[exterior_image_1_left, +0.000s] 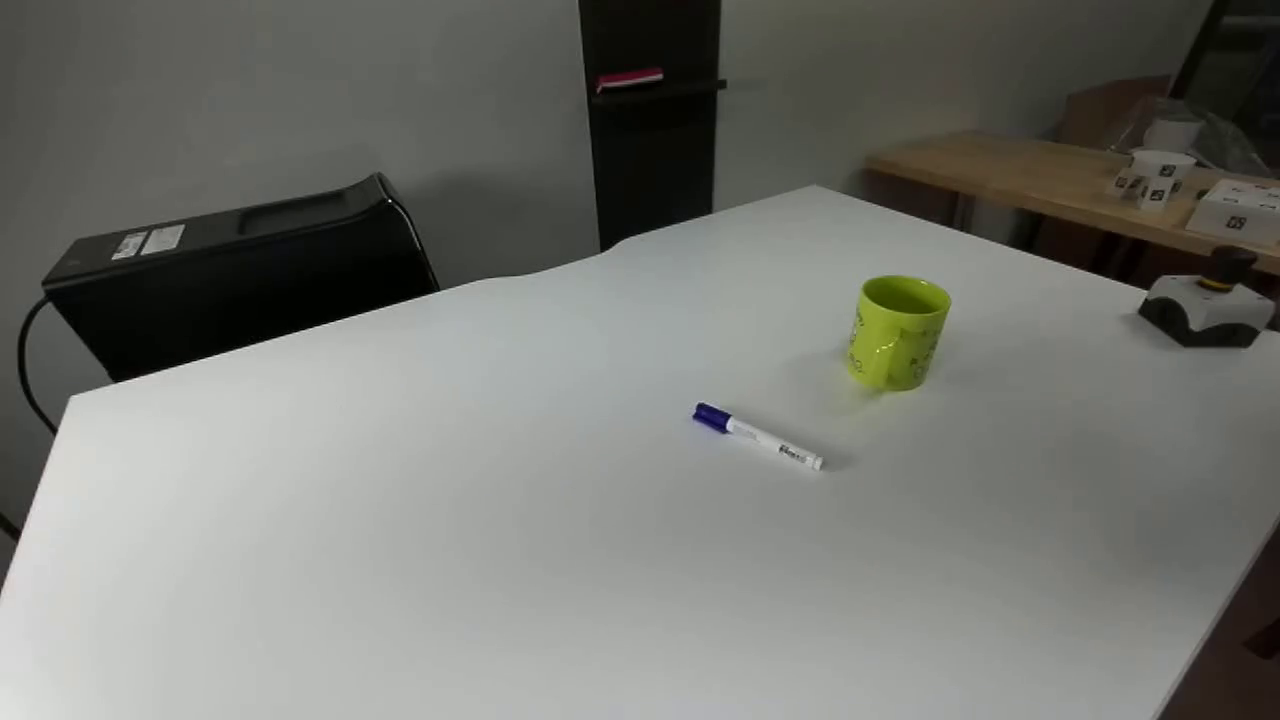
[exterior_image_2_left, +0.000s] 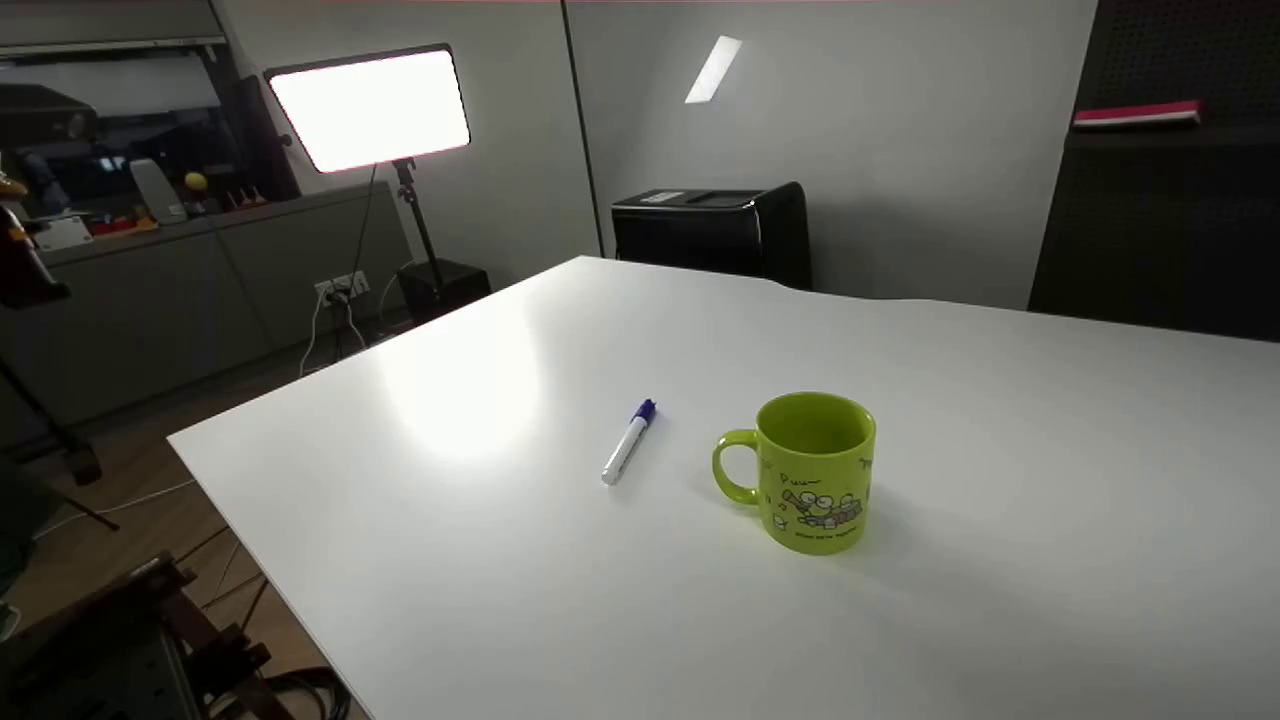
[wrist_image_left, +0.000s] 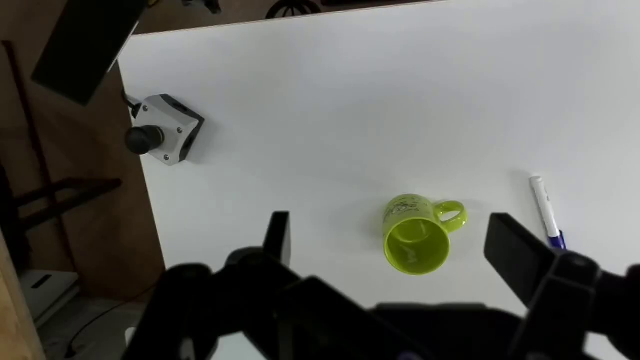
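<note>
A lime-green mug (exterior_image_1_left: 897, 336) stands upright on the white table, cartoon print on its side and its handle turned toward the marker. The white marker (exterior_image_1_left: 774, 444) with a blue cap lies flat a short way from the mug (exterior_image_2_left: 816, 474). In the wrist view my gripper is open, its dark fingers wide apart. Between them, farther down on the table, the mug (wrist_image_left: 417, 237) shows with nothing gripped. To the right, past one finger, lies the marker (wrist_image_left: 546, 210). Neither exterior view shows the gripper.
A grey box with a black knob (wrist_image_left: 171, 129) sits near the table's edge. Behind the table stands a black bin-like unit (exterior_image_1_left: 240, 264). A wooden side table (exterior_image_1_left: 984, 168) holds cups and a white box. Most of the white tabletop (exterior_image_1_left: 420, 516) is bare.
</note>
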